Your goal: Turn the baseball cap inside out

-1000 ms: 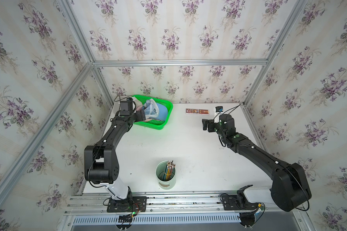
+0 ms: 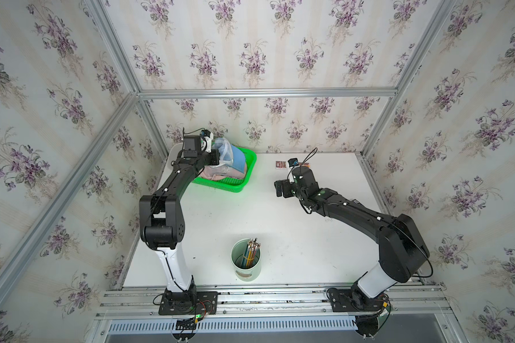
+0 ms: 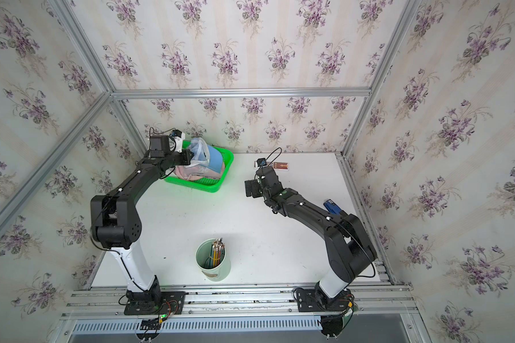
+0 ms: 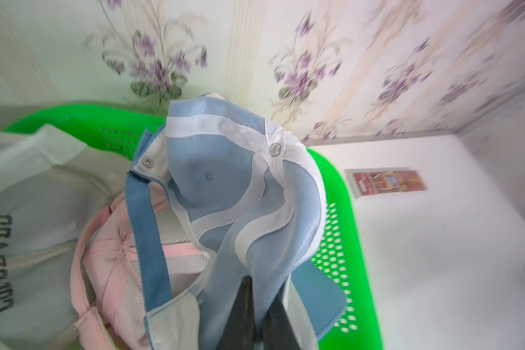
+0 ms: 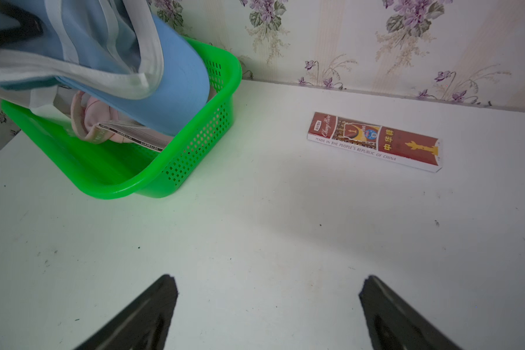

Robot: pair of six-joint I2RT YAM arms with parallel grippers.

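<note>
A light blue baseball cap [image 4: 215, 163] with white seam tape hangs crown-side inward over the green basket [image 4: 338, 245], its lining showing in the left wrist view. My left gripper is shut on the cap's fabric near its edge, holding it raised above the basket. The cap's blue brim [image 5: 178, 87] points toward the right in the right wrist view. Over the bare table, right of the basket, my right gripper stands open with its two fingers [image 5: 151, 309] wide apart and nothing between them.
Pink [image 4: 122, 256] and grey-white [image 4: 29, 233] caps lie at the basket's left. A red flat box [image 5: 373, 140] rests near the back wall. At the front stands a green bucket of pencils [image 2: 246, 260]. A blue object [image 3: 332, 205] lies far right. Mid-table is clear.
My left gripper has moved onto the blue cap and lifted it from the basket, now shut on its fabric. The right gripper has moved left toward the basket, staying open.
</note>
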